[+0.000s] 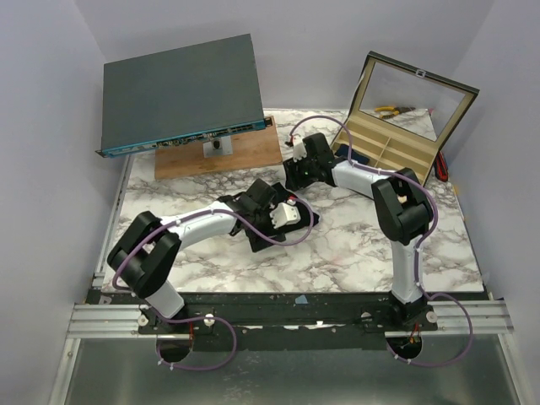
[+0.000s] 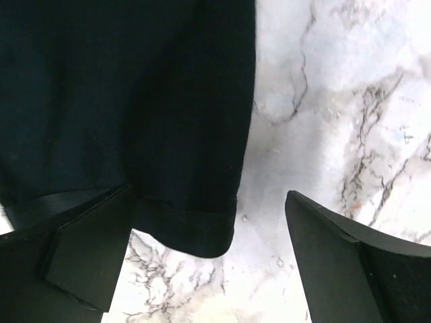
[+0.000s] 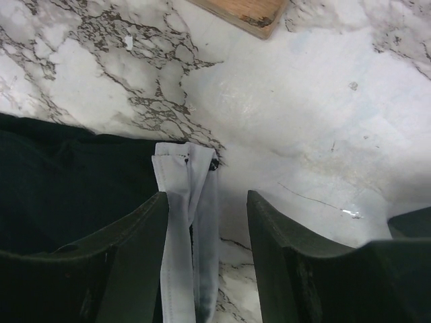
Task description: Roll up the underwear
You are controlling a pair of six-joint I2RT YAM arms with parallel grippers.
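The black underwear (image 1: 299, 219) lies flat on the marble table. My left gripper is open over one of its corners, with cloth and bare marble between the fingers in the left wrist view. In the right wrist view my right gripper stands part open over the folded pale grey band (image 3: 178, 256) along the edge of the dark cloth.
A wooden monitor stand (image 1: 173, 164) is at the back left, beneath a large dark screen. A light compartment case (image 1: 396, 152) with a raised lid stands at the back right. Bare marble lies in front of the cloth.
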